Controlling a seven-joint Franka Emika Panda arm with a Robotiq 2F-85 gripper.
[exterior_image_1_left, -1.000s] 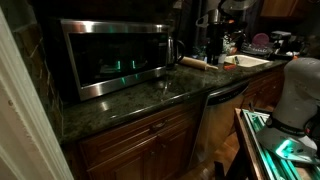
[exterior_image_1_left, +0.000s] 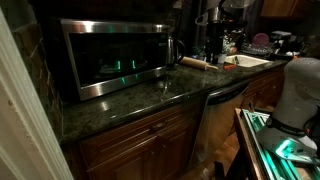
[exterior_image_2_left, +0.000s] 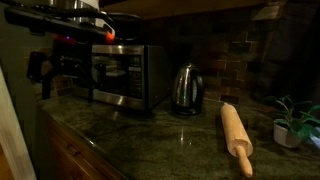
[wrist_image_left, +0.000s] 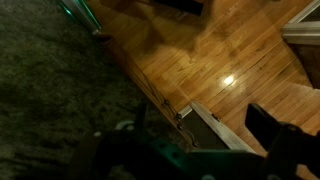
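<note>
My gripper (exterior_image_2_left: 68, 84) is at the upper left of the second exterior view, in front of the microwave and above the counter. Its black fingers are spread wide, and nothing shows between them. In the wrist view the open gripper looks down past the dark counter edge to the wooden floor. A silver microwave (exterior_image_2_left: 122, 75) stands against the wall, with a silver kettle (exterior_image_2_left: 187, 88) to its right. Farther right, a wooden rolling pin (exterior_image_2_left: 235, 135) lies on the counter, well apart from the gripper.
The dark stone counter (exterior_image_1_left: 135, 108) is clear in front of the microwave. A potted plant (exterior_image_2_left: 291, 128) stands beyond the rolling pin. At the upper right of the first exterior view, beyond the counter, is a white sink (exterior_image_1_left: 247, 61). Wooden cabinets (exterior_image_1_left: 140, 148) lie below the counter.
</note>
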